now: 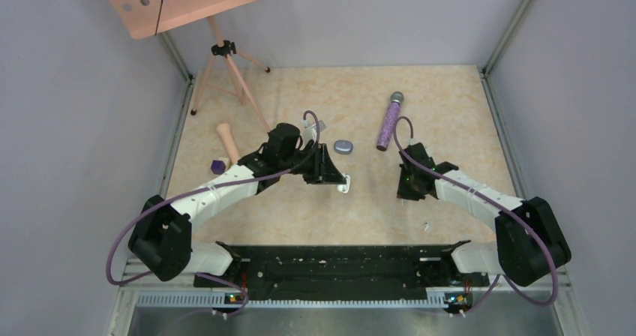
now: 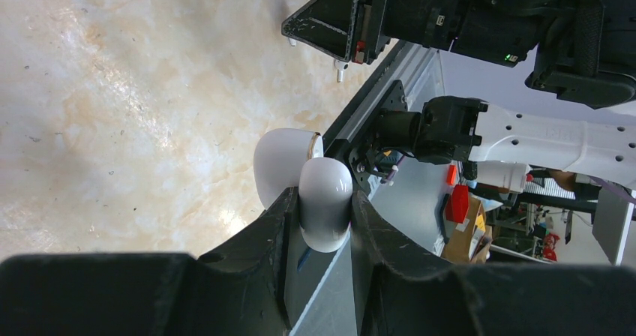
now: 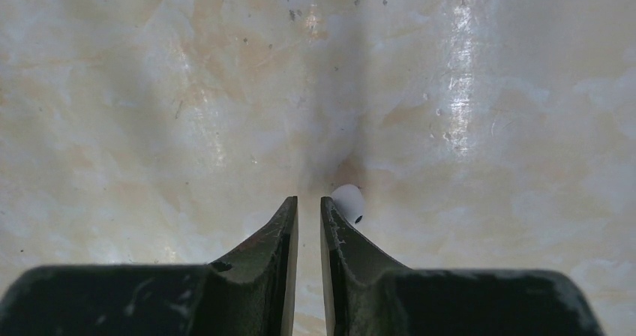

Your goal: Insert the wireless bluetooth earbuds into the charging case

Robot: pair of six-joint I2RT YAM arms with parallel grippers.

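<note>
My left gripper is shut on the white charging case [image 2: 325, 201], whose lid [image 2: 281, 163] is tipped open; in the top view the case [image 1: 344, 184] is held over the middle of the table. My right gripper is partly open, a narrow empty gap showing between its fingers. One white earbud [image 3: 349, 202] lies on the table just behind its right fingertip, outside the gap and partly covered by that finger. A second earbud [image 1: 426, 226] lies nearer the front edge; the left wrist view also catches this earbud [image 2: 340, 70].
A grey-blue oval object [image 1: 343, 147] and a purple microphone [image 1: 390, 122] lie farther back. On the left are a purple block [image 1: 220, 166], a pale rod [image 1: 228, 142] and a pink tripod stand [image 1: 238, 77]. Bare tabletop separates the two grippers.
</note>
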